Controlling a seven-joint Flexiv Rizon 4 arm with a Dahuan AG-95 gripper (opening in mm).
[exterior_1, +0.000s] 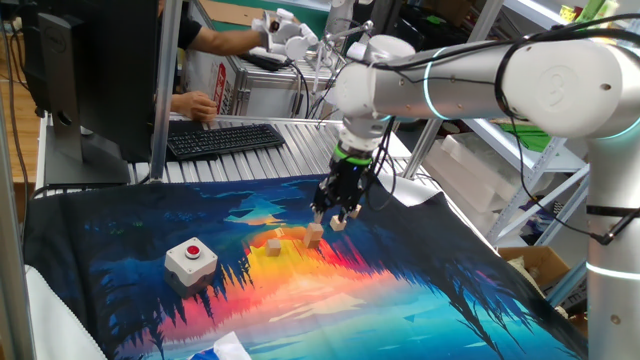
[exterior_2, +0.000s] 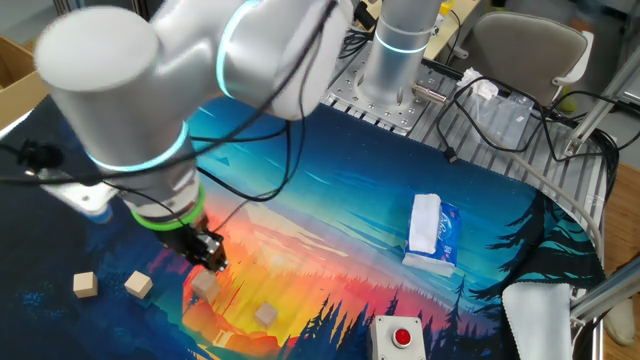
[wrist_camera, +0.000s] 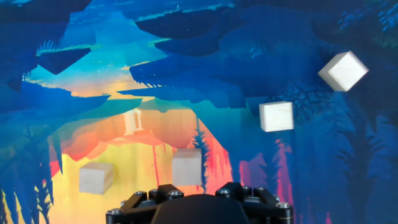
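Note:
Several pale wooden blocks lie on the printed cloth. In the wrist view, one block (wrist_camera: 96, 178) is at the lower left and a second block (wrist_camera: 186, 167) lies just ahead of my gripper. Farther right are a third block (wrist_camera: 276, 116) and a fourth block (wrist_camera: 344, 71). The second block (exterior_1: 313, 235) looks taller than its neighbours in exterior view 1; I cannot tell whether it is a stack. My gripper (exterior_1: 335, 211) hangs above the row with its fingers apart, and no block shows between them.
A grey box with a red button (exterior_1: 191, 264) stands on the cloth, left of the blocks in exterior view 1. A blue-and-white tissue pack (exterior_2: 433, 235) lies farther off. Behind the cloth are a keyboard (exterior_1: 225, 141) and a monitor. Open cloth surrounds the row.

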